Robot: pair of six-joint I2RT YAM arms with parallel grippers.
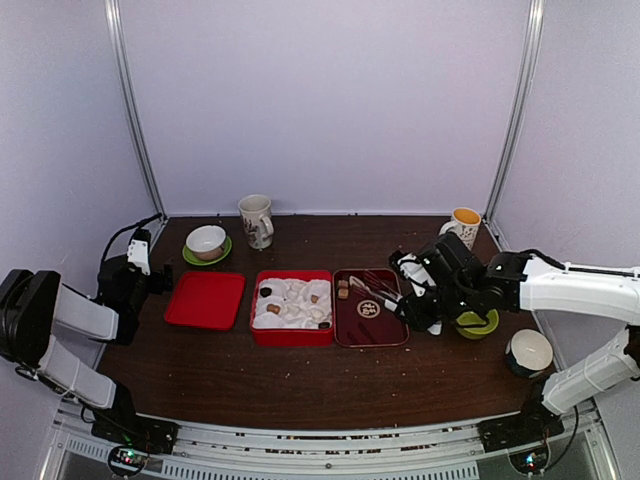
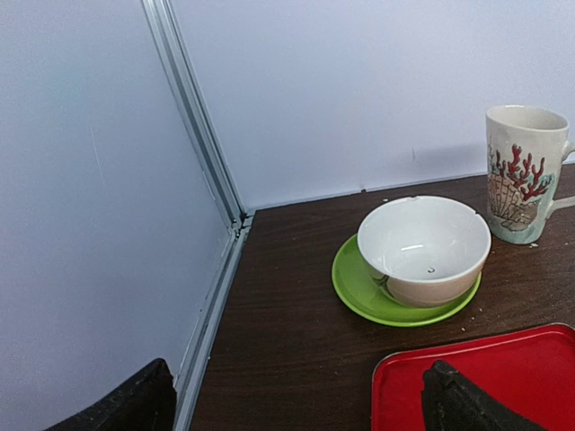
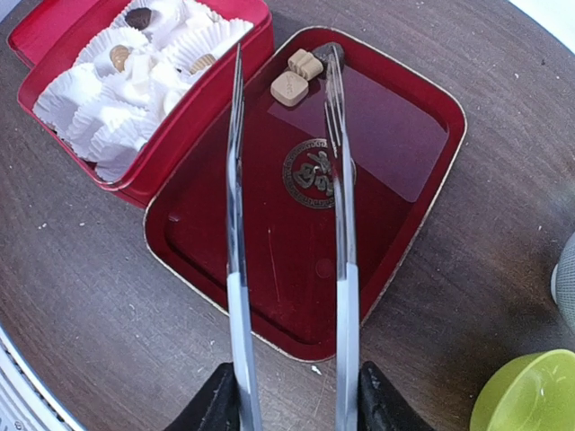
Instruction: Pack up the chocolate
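The red box (image 1: 291,335) holds white paper cups with several chocolates. Right of it lies the dark red tray (image 3: 386,180), with chocolates at its back left: a square tan piece (image 3: 289,88), a ridged tan piece (image 3: 304,63) and a dark piece (image 3: 325,49), partly behind a tong tip. My right gripper is over the tray, holding a pair of open metal tongs, their tips near these pieces, with nothing between them. My left gripper stands open at the far left, empty, beside the red lid (image 1: 204,300).
At the back are a white bowl (image 1: 207,237) on a green plate, a tall mug (image 1: 255,222) and an orange-lined mug (image 1: 463,230). A green cup (image 3: 508,400) and dark bowl (image 1: 529,355) stand at the right. The front table is clear.
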